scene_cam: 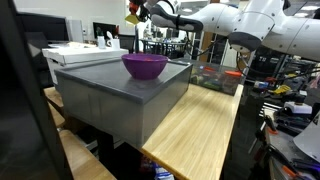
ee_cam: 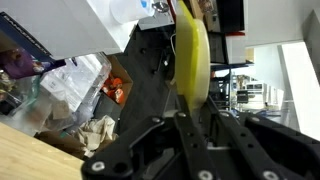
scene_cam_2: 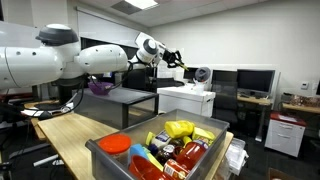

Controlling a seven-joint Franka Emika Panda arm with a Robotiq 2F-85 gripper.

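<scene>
High above the grey cabinet, my gripper (scene_cam: 142, 11) is shut on a small yellow object (scene_cam: 131, 18). In the wrist view the yellow object (ee_cam: 194, 62) looks long and thin, standing out from between the dark fingers of the gripper. Exterior view 2 has the gripper (scene_cam_2: 175, 56) at the end of the outstretched arm, with only a bit of yellow (scene_cam_2: 182, 65) showing. A purple bowl (scene_cam: 145, 67) rests on the cabinet top (scene_cam: 105, 76), below the gripper and apart from it.
A grey bin (scene_cam_2: 118, 168) in the foreground holds several yellow, red, blue and orange items. White boxes (scene_cam: 82, 54) stand behind the bowl. The wooden tabletop (scene_cam: 195, 128) beside the cabinet is largely clear. Monitors (scene_cam_2: 254, 80) stand further back.
</scene>
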